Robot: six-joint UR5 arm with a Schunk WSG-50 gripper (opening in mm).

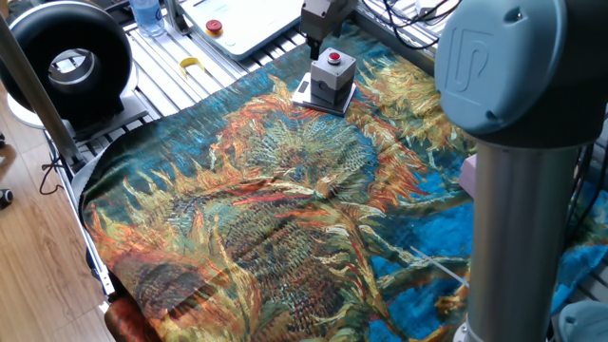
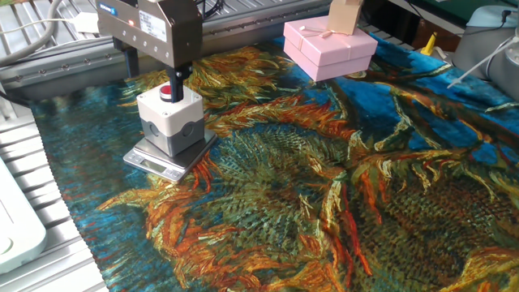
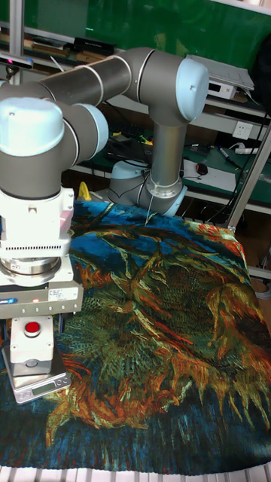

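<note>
A grey-and-white box with a red push button on top [image 2: 172,122] sits on a small silver digital scale [image 2: 154,165]. In exterior view 1 the same box [image 1: 332,78] shows on the scale [image 1: 306,95] near the cloth's far edge. My gripper [image 2: 154,88] is open over it, its two dark fingers well apart. One fingertip [image 2: 177,91] overlaps the right side of the red button in exterior view 2; whether it touches cannot be told. In exterior view 3 the box [image 3: 32,353] stands below the gripper body, which hides the fingers.
A pink gift box [image 2: 328,55] with a small brown box [image 2: 345,15] on it stands at the back of the sunflower cloth [image 2: 268,203]. The cloth's middle is clear. A pale tray with a red knob [image 1: 215,28] lies beyond the cloth; a black ring-shaped object [image 1: 66,62] stands left.
</note>
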